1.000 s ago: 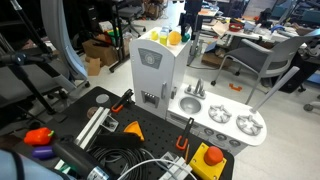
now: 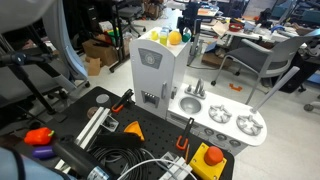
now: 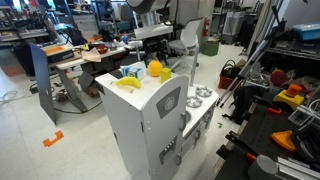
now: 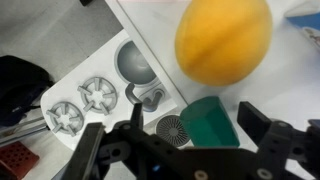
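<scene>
In the wrist view my gripper stands open, its dark fingers well apart. A green, cup-like object (image 4: 208, 124) shows in the gap between them, near the edge of the white cabinet top. Nothing shows the fingers closed on it. Just beyond lies a rounded orange-yellow object (image 4: 223, 40). Exterior view 1 has the white toy cabinet (image 2: 153, 70) with small coloured items on top, an orange one (image 2: 174, 38) among them. In exterior view 2 a yellow object (image 3: 167, 73) sits near the top's edge.
Beside the cabinet is a low white counter with a sink (image 2: 191, 105) and round burners (image 2: 249, 125). A yellow banana-like item (image 3: 126, 82) lies on the cabinet. A dark table with cables (image 2: 122, 160) and tools fills the foreground.
</scene>
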